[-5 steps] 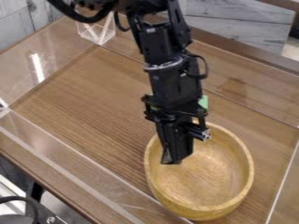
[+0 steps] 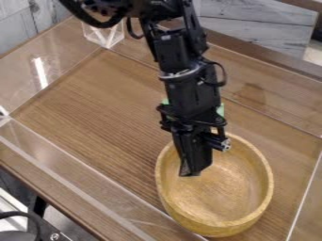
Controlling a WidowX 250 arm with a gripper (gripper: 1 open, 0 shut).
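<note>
My black gripper (image 2: 191, 162) hangs from the arm at the centre, pointing down over the upper left part of a yellow oval bowl (image 2: 220, 198) at the lower right. It looks shut, with nothing visible between its fingers. A green object (image 2: 217, 108) is partly hidden behind the arm, above the bowl.
The wooden table (image 2: 82, 113) is clear on the left. A clear container (image 2: 104, 24) stands at the back left. Pale boards run along the back, and a black cable (image 2: 25, 221) shows at the lower left.
</note>
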